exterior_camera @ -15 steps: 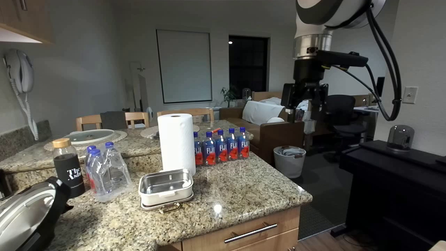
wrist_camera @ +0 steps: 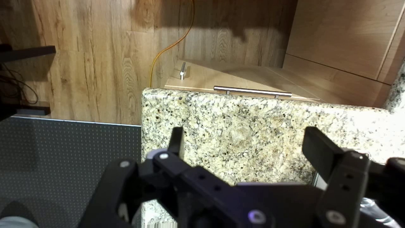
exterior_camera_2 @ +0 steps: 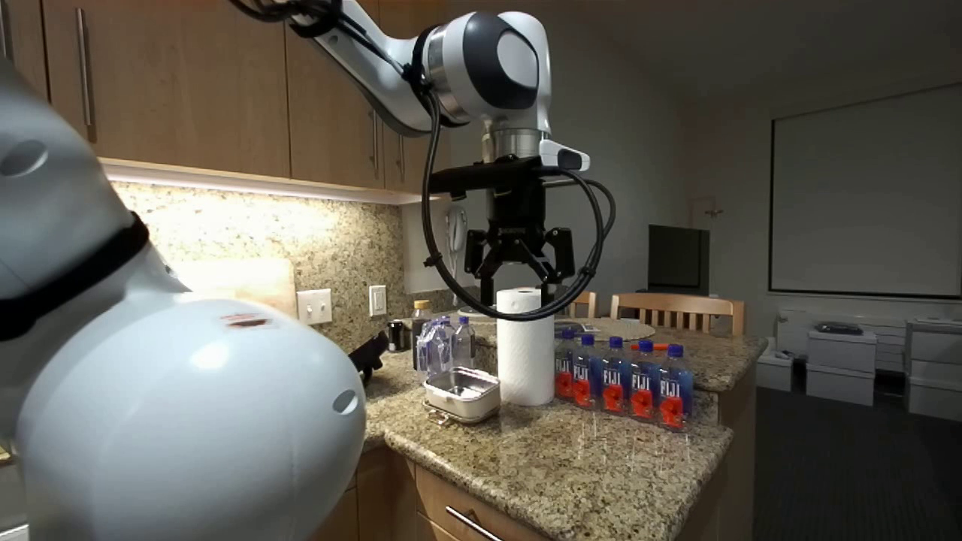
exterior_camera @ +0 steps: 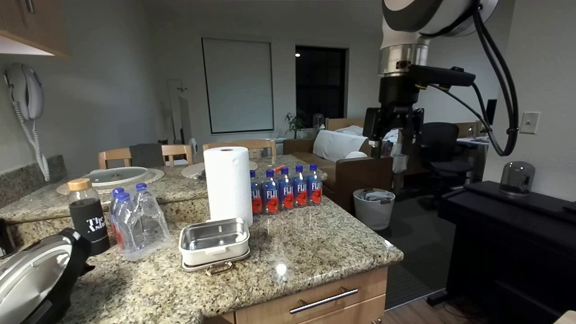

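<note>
High over the counter's corner hangs my gripper, open and empty, its two fingers wide apart above bare granite. Exterior view 2 shows the gripper (exterior_camera_2: 515,293) in front of and above the paper towel roll (exterior_camera_2: 525,356). The towel roll (exterior_camera: 229,186) stands upright on the counter. Just in front of it sits an open metal lunch box (exterior_camera: 214,242), cream outside, empty apart from reflections. A row of several FIJI water bottles (exterior_camera: 286,190) stands to the right of the roll. More bottles, in clear plastic wrap (exterior_camera: 141,221), stand left of the box.
A dark bottle with a wooden lid (exterior_camera: 87,216) and a black-rimmed appliance (exterior_camera: 43,281) occupy the counter's left side. The granite countertop (exterior_camera: 318,248) is clear towards its front right corner. A drawer handle (exterior_camera: 324,300) juts out below the edge.
</note>
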